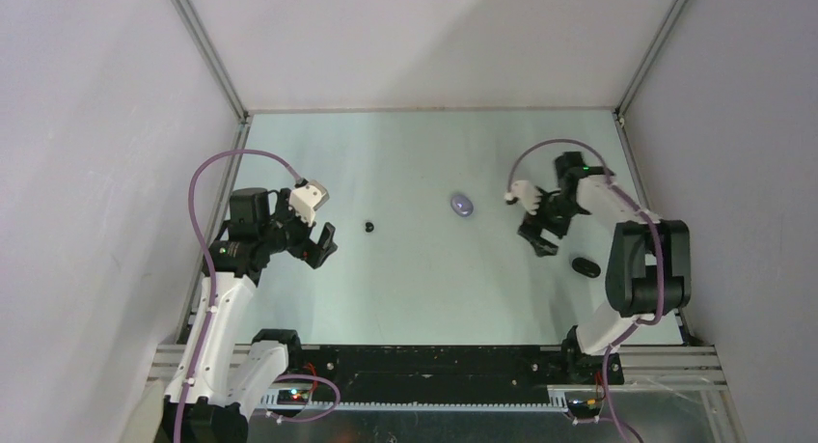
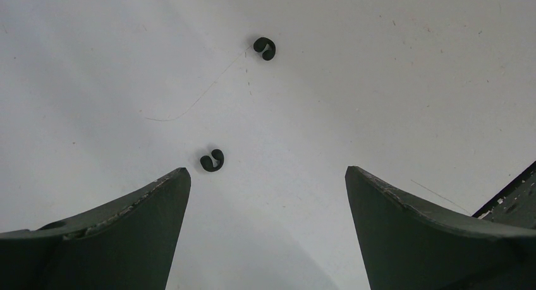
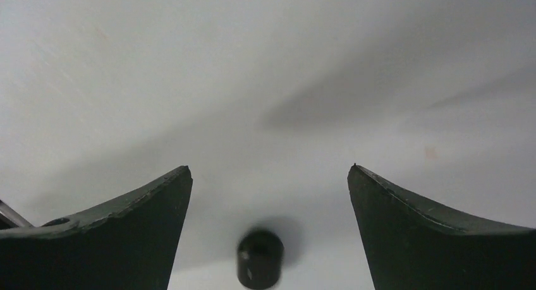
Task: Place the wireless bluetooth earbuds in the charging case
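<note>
Two small black C-shaped earbuds lie apart on the table in the left wrist view: one farther off (image 2: 264, 48), the other closer to the left finger (image 2: 212, 160). In the top view only one black earbud (image 1: 368, 226) shows, right of my left gripper (image 1: 321, 247), which is open and empty. My right gripper (image 1: 538, 240) is also open, blurred, up and left of a black oblong object (image 1: 586, 267). That dark object (image 3: 260, 258) appears blurred at the bottom of the right wrist view, between the fingers in the picture. A lilac oval object (image 1: 461, 205) lies mid-table. Which one is the charging case, I cannot tell.
The pale table (image 1: 415, 289) is mostly bare, with wide free room in the middle and at the back. White walls (image 1: 743, 173) close in both sides. A dark strip (image 1: 434, 366) runs along the front edge.
</note>
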